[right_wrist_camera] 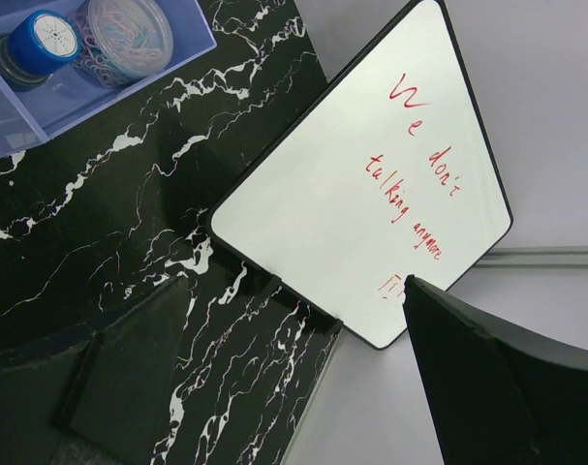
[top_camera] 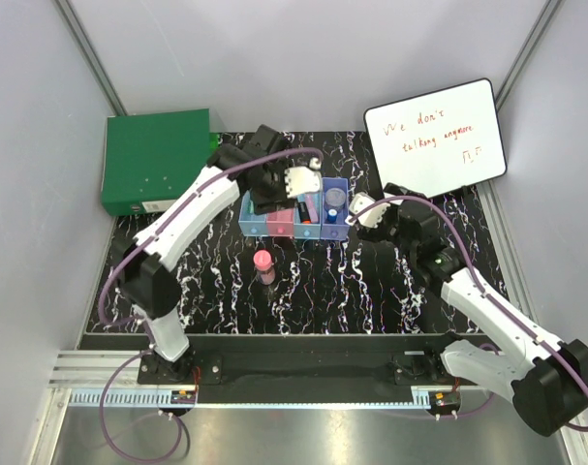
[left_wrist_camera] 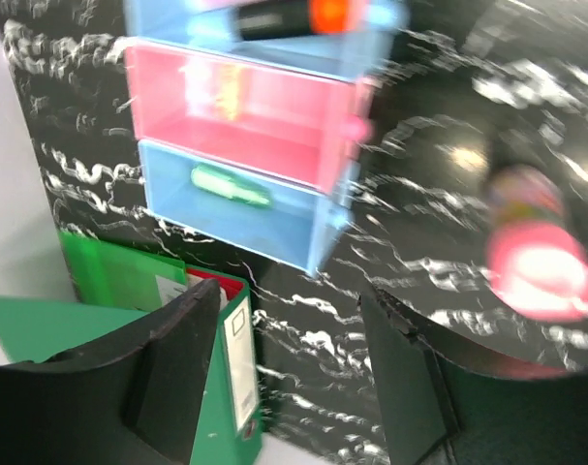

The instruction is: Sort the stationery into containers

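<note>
A row of containers stands at the middle back. In the left wrist view, the light-blue one [left_wrist_camera: 264,228] holds a green item [left_wrist_camera: 231,186], and the pink one [left_wrist_camera: 284,145] holds a small yellow item [left_wrist_camera: 230,92]. Beyond them lies a black-and-orange item [left_wrist_camera: 294,17] in another blue container. A pink-capped clear bottle [top_camera: 264,267] is on the table in front of the row. Over the left containers is my left gripper, its fingers apart with nothing between them. My right gripper is open and empty, right of the row.
The purple-blue container [right_wrist_camera: 192,44] at the right end holds a jar of paper clips [right_wrist_camera: 129,39] and a blue-capped item [right_wrist_camera: 44,42]. A green binder [top_camera: 158,160] is at the back left, a whiteboard [top_camera: 434,140] at the back right. The front middle table is clear.
</note>
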